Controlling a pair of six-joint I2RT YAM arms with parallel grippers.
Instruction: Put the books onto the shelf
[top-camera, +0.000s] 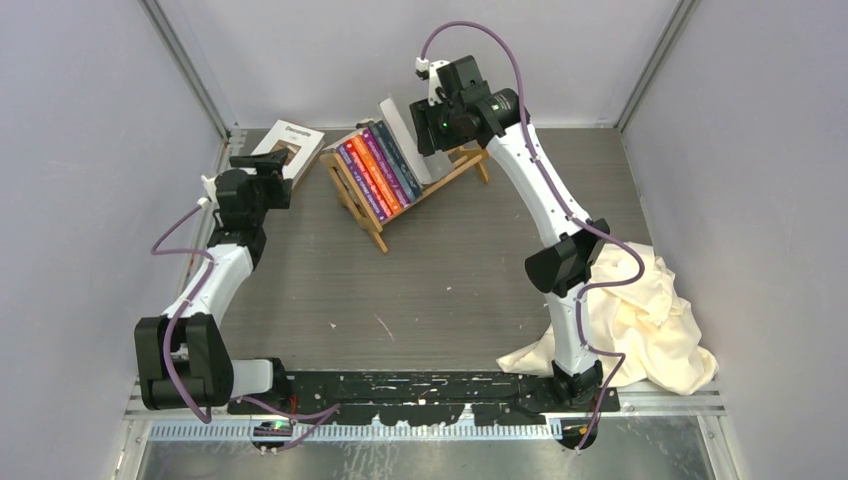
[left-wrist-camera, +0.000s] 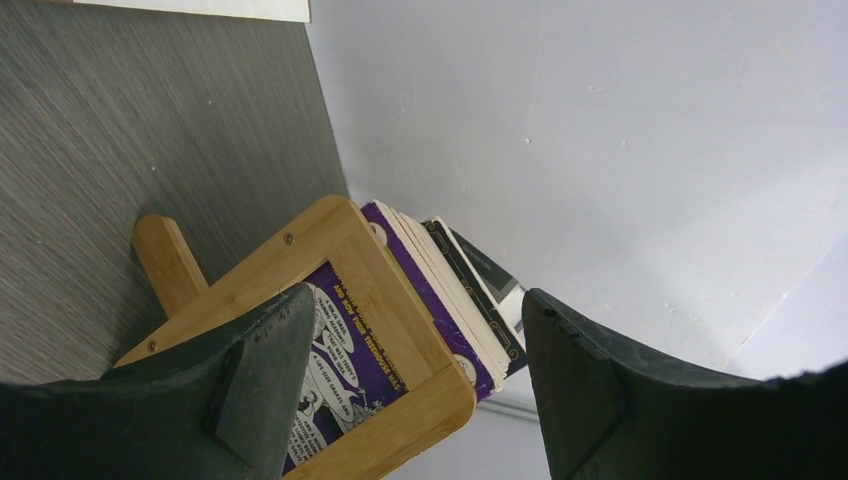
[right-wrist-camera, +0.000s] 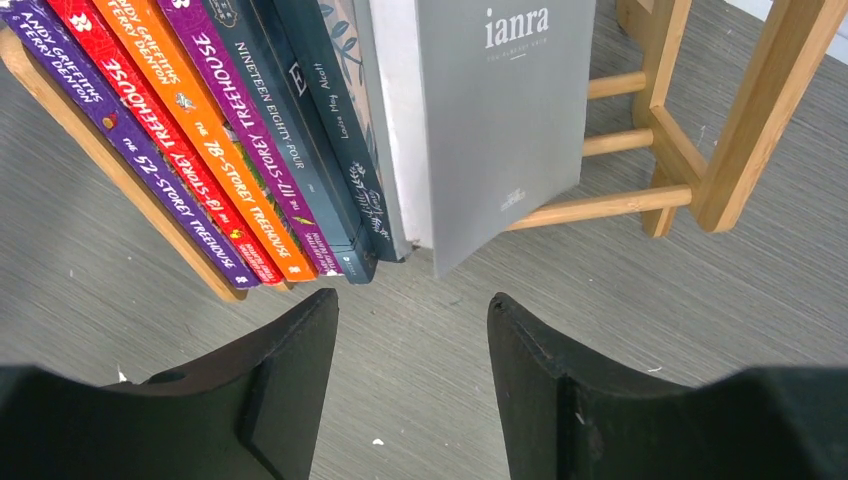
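Note:
A wooden rack (right-wrist-camera: 635, 203) holds a slanted row of coloured books (top-camera: 370, 170), with a large grey book (right-wrist-camera: 505, 120) leaning against their right end. My right gripper is open just in front of that grey book, nothing between its fingertips. My left gripper is open to the left of the rack, facing the rack's left end, with its wooden panel (left-wrist-camera: 390, 310) and purple book ahead. A white book (top-camera: 290, 135) lies flat at the back left, partly under the left arm in the top view.
Cream cloth (top-camera: 660, 330) is bunched at the front right. The middle and front of the grey floor (top-camera: 400, 300) are clear. Walls enclose the back and sides.

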